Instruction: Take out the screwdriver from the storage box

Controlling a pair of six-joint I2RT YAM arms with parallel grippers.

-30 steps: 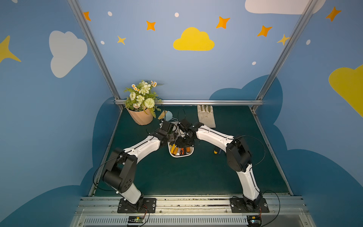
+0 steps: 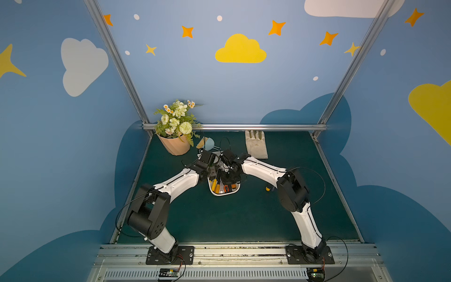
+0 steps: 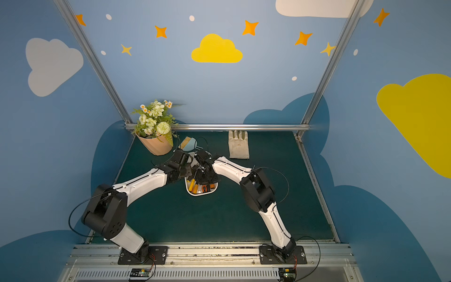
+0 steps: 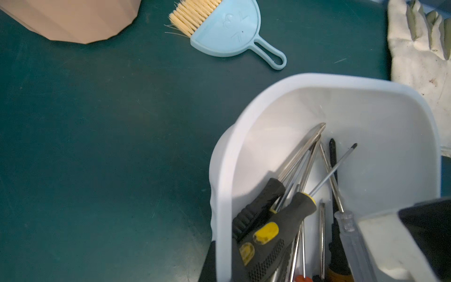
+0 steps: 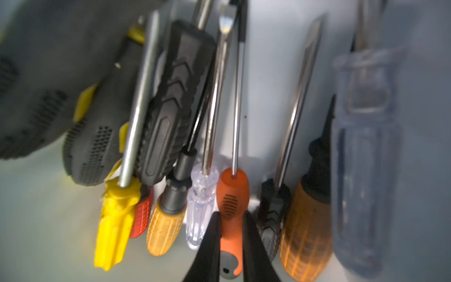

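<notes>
The white storage box [image 4: 224, 188] stands on the table, full of screwdrivers. At its left wall my left gripper is shut on the rim, one dark finger outside and one inside. My right gripper is inside the box, its fingers part open on either side of an orange-handled screwdriver [image 5: 233, 188]; whether they touch the handle I cannot tell. To its left lie a clear-handled screwdriver [image 5: 202, 202] and a yellow one [image 5: 112, 221]. A black-handled one [image 5: 274, 211] and an amber one [image 5: 307, 225] lie on its right.
Behind the box are a blue dustpan with brush [image 4: 230, 30] and a pale glove [image 2: 256, 144]. A flower pot [image 2: 174, 144] stands at the back left. Something yellow and dark [image 2: 268, 189] lies beneath the right arm. The front of the table is clear.
The right arm shifted slightly left, with its gripper still over the box. The left arm and the box look nearly unchanged.
</notes>
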